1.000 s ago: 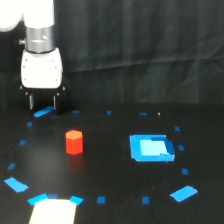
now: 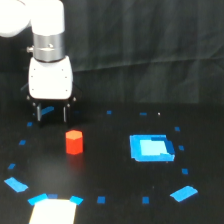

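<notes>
A small red block [image 2: 74, 142] sits on the black table, left of centre. Behind it and slightly to its left hangs my gripper [image 2: 52, 113], its two dark fingers spread wide with nothing between them. The fingertips are apart from the block. On the right side of the table lies a blue square [image 2: 134, 148] with a lighter, nearly white middle; whether it is a shallow tray or flat cannot be told.
Several blue tape pieces, such as a strip [image 2: 184, 193] at the right, mark the table. A pale square [image 2: 52, 212] is cut off by the bottom edge at left. Between the red block and the blue square the table is clear.
My gripper has moved to the right and lower in the view, closer to the red block. The block and the blue square have not moved.
</notes>
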